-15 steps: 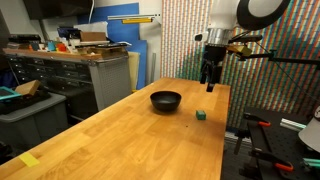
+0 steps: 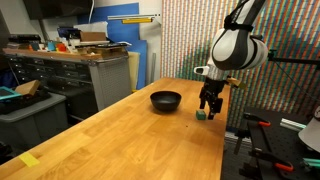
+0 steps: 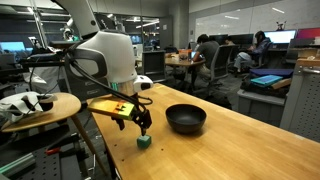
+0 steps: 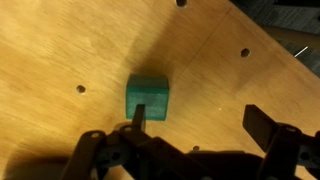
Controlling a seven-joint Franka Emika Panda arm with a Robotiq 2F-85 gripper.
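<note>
A small green cube (image 2: 201, 115) rests on the wooden table, close to the robot's base. In the wrist view the cube (image 4: 147, 97) lies just ahead of the left finger, off to one side of the gap. My gripper is open, its fingers wide apart with bare table between them. From exterior view 1 the gripper (image 2: 211, 105) hangs low above the table, beside the cube. In exterior view 2 the cube (image 3: 144, 141) sits below and slightly right of the gripper (image 3: 134, 119). No contact between them shows.
A black bowl (image 2: 166, 101) stands on the table beyond the cube; exterior view 2 shows this bowl (image 3: 186, 118) empty as far as visible. The long wooden table (image 2: 110, 140) is otherwise mostly clear. Small dark holes dot its surface.
The arm has come down over the past second, bringing my gripper from well above the table to near the cube's height. The cube and bowl have stayed put.
</note>
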